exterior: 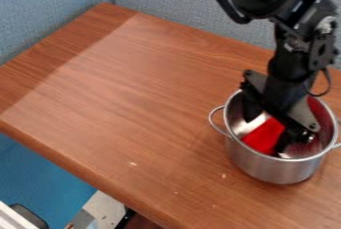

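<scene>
A steel pot (273,170) with two side handles stands on the right part of the wooden table. A red object (264,136) lies inside it. My black gripper (276,114) reaches down into the pot from above, over the red object. Its fingertips are partly hidden, so what lies between them is unclear.
The left and middle of the table are clear. Padded blue-grey walls (186,4) border the back and left. Some white and dark items sit off the table's edge at the lower left.
</scene>
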